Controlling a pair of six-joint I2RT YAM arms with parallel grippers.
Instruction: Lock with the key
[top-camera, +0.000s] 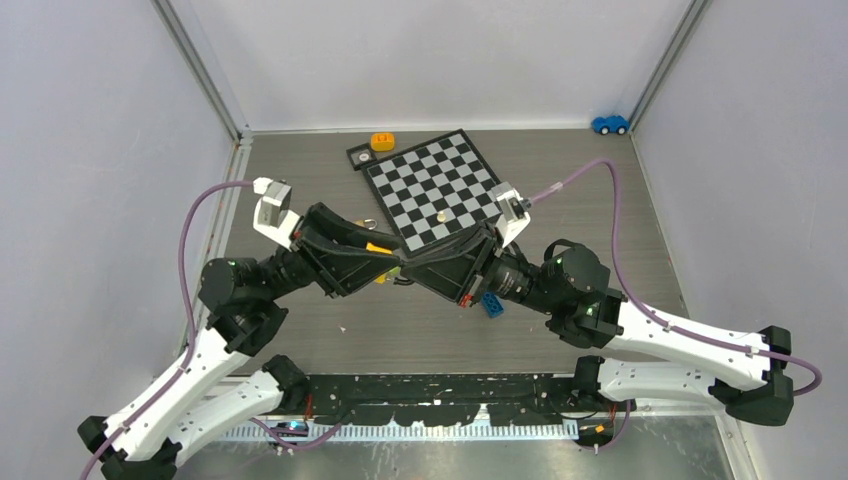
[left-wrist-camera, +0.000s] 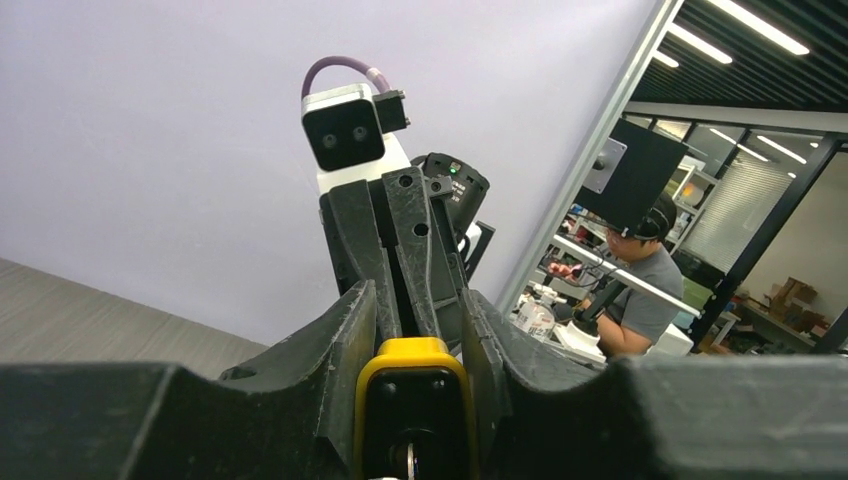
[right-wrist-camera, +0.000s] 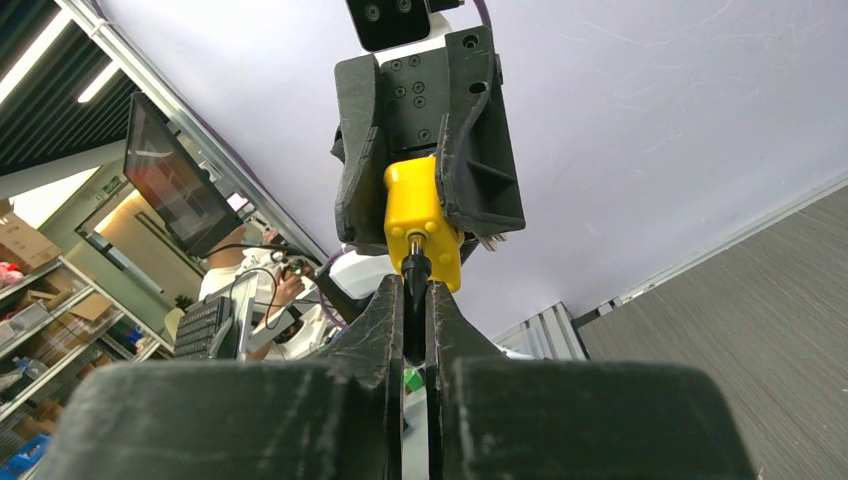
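Note:
My two grippers meet above the middle of the workspace. My left gripper (top-camera: 388, 262) is shut on a yellow lock, whose black-faced end (left-wrist-camera: 413, 420) shows in the left wrist view. My right gripper is shut on the yellow lock's black-coated shackle; its silver end runs into the body of the lock. How deep the shackle sits cannot be told.
Below lie a chessboard (top-camera: 430, 180) with a small piece on it, a yellow block (top-camera: 382, 141) and a small dark frame at the back, a blue car (top-camera: 609, 124) back right, and a blue brick (top-camera: 492, 305). The front floor is mostly clear.

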